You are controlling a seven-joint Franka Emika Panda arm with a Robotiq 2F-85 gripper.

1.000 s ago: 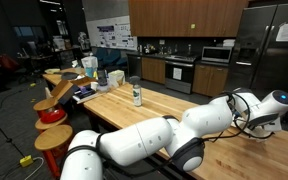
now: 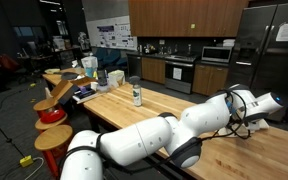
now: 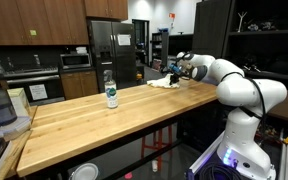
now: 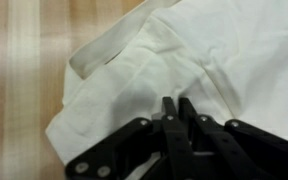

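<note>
A white cloth [image 4: 124, 95] lies rumpled on the wooden table, filling most of the wrist view, with a folded-over edge at its upper left. The dark fingertips of my gripper press close against it, almost together; whether any fabric is caught between them cannot be made out. At the table's far end in exterior view 2, the cloth [image 3: 162, 84] shows as a small pale patch under the gripper [image 3: 174, 76]. The arm hides most of it in exterior view 1.
A clear bottle [image 3: 111, 91] stands upright on the long wooden table [image 3: 94, 121]. Much of the tabletop is bare. Orange stools [image 2: 54, 140] stand beside it at the left, and a fridge [image 3: 116, 65] and kitchen counters are behind.
In exterior view 1 the arm's hand is now farther left than about a second ago.
</note>
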